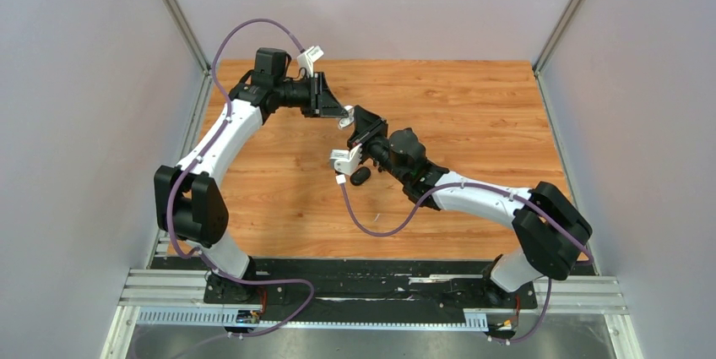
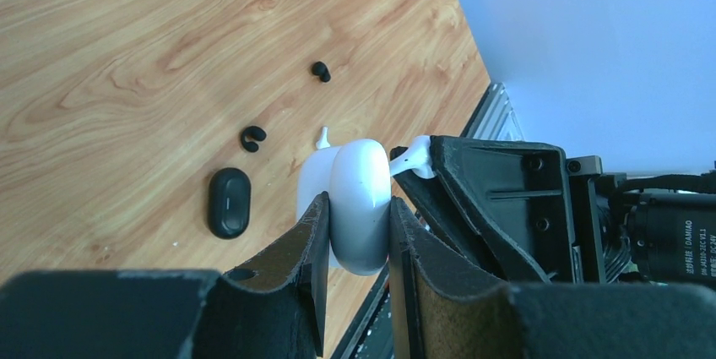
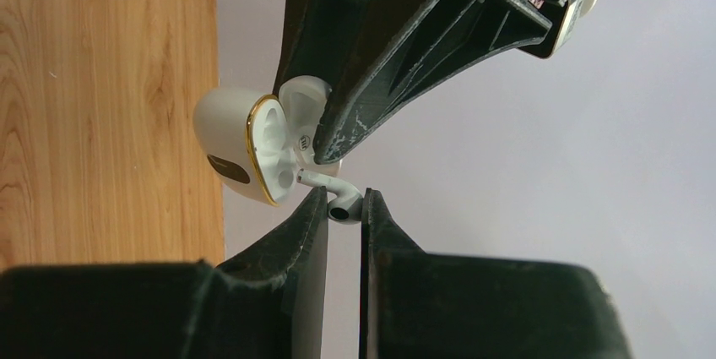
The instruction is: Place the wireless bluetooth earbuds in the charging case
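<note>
In the left wrist view my left gripper is shut on the white charging case [image 2: 359, 173]. From the right wrist view, the case [image 3: 222, 127] has its lid [image 3: 304, 106] swung open, and gold trim edges the white interior with its earbud hollows. A white earbud [image 3: 344, 203] is pinched in my right gripper, which is shut on its head. The stem of that earbud points at the case opening, and its tip appears close to the rim; whether they touch I cannot tell. In the top view the case [image 1: 346, 121] is largely covered by both grippers.
On the wooden table lie a black case [image 2: 229, 203] and two black earbuds, one nearer [image 2: 252, 138] and one farther [image 2: 321, 71]. A white stem [image 2: 323, 137] shows behind the held case. Much of the table [image 1: 481, 114] is clear.
</note>
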